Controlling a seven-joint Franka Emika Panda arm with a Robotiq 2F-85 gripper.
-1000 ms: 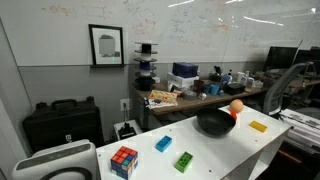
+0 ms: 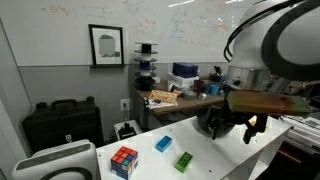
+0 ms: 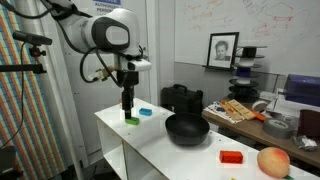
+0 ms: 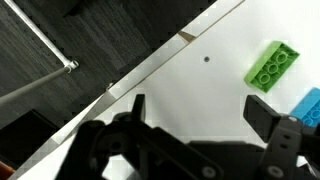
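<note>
My gripper stands open over the white tabletop, with nothing between its fingers. A green studded block (image 4: 271,66) lies on the table beyond the right finger in the wrist view, apart from it. Close to that block is a blue block (image 4: 308,108), cut off by the frame's right edge. In exterior view 2 the gripper (image 3: 127,108) points down close to the green block (image 3: 132,121) in the picture; its height over the table is hard to judge. Exterior view 1 shows the green block (image 2: 183,162) and blue block (image 2: 163,143) uncovered.
A Rubik's cube (image 2: 124,162) sits left of the blocks. The black pan (image 3: 187,128), a red block (image 3: 231,157) and a peach-like fruit (image 3: 273,162) occupy the table's other side. The table's edge (image 4: 140,72) runs close beside the gripper, with dark floor beyond.
The arm was out of view about a second ago, and now shows at the right in exterior view 1. It has moved further left, now hiding part of the pan. The blocks and cube have stayed put.
</note>
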